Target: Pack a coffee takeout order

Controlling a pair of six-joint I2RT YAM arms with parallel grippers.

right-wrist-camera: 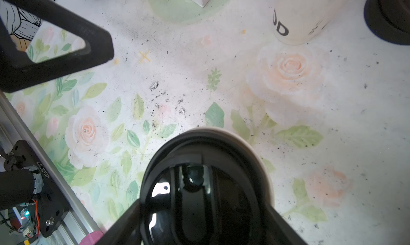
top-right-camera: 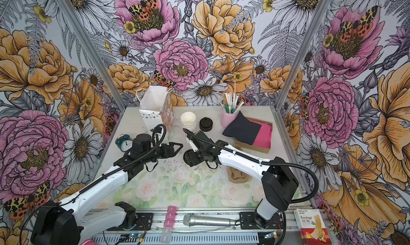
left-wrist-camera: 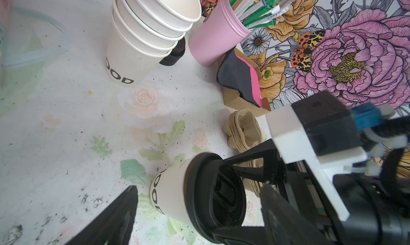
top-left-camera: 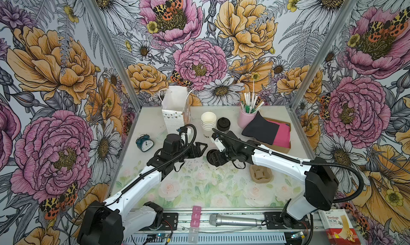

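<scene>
A white paper cup (left-wrist-camera: 168, 193) stands mid-table with a black lid (left-wrist-camera: 198, 206) on its top. My right gripper is open, its fingers on either side of the lid, seen from above in the right wrist view. To the left, my left gripper (top-left-camera: 204, 147) hangs apart from the cup, part open with nothing between its fingers. A stack of white cups (left-wrist-camera: 141, 35) stands behind, with black lids (top-left-camera: 223, 124) beside it. The paper bag (top-left-camera: 174, 108) is upright at the back left. A cardboard cup carrier (top-left-camera: 261, 174) lies right of the lidded cup.
A pink holder (top-left-camera: 246, 118) with straws and stirrers stands at the back right, beside a cardboard box (top-left-camera: 284, 150) with black and pink contents. An alarm clock (top-left-camera: 145, 143) is at the left. The front middle of the table is clear.
</scene>
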